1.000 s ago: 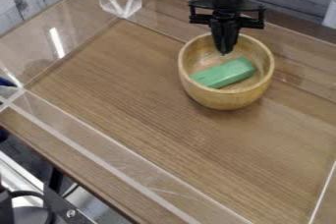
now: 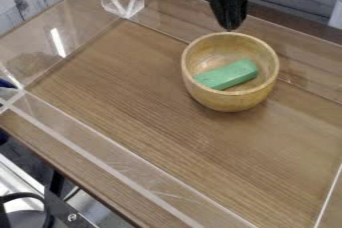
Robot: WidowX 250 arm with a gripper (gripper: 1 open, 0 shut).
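Observation:
A wooden bowl (image 2: 201,98) stands on the wooden table right of centre, with a green block (image 2: 226,77) lying inside it. The black gripper (image 2: 230,20) hangs just above and behind the bowl, at the top of the view. Whether its fingers are open or shut is not clear.
The table (image 2: 147,142) is clear in front and to the left of the bowl. Clear plastic pieces show at the left edge and at the top left. A black cable lies in the bottom left corner.
The gripper has risen away from the bowl toward the top of the view. The green block remains in the bowl.

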